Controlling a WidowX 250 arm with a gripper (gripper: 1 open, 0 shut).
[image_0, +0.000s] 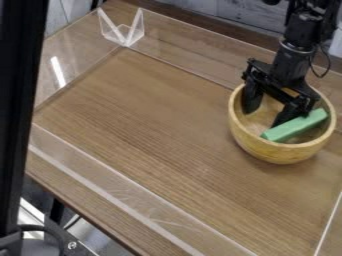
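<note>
A wooden bowl (270, 146) sits at the right side of the table, holding a green block (294, 126) toward its right. The black gripper (274, 98) reaches down from the top right into the left and back part of the bowl, beside the green block. Its fingertips are dark and spread apart, with nothing between them.
The wooden table (147, 110) is mostly bare across the middle and front. A small clear plastic piece (122, 30) stands at the back left. A black edge runs along the left of the view.
</note>
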